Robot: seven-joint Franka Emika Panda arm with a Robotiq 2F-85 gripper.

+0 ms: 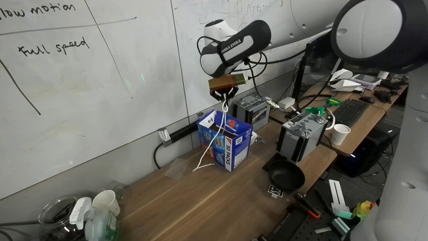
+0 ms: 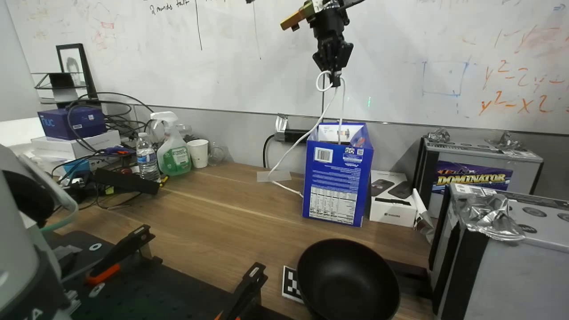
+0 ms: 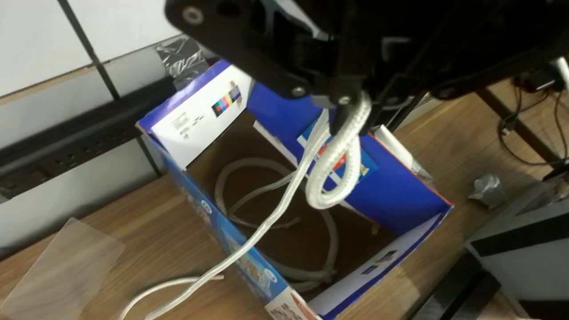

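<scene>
A white rope hangs from my gripper, which is shut on it and holds it above the opening of a blue cardboard box. Just under the fingertips the rope makes a small loop. One length drapes over the box's printed side, and its end rests on the table outside. Seen from the wrist, more rope lies coiled on the box floor. In the second exterior view the gripper is well above the box, touching none of it. The box stands upright against the wall side of the table.
A black pan sits near the table's front edge. Grey batteries stand to the box's right, and a white phone box is beside it. A spray bottle and paper cup are at the left. The middle tabletop is clear.
</scene>
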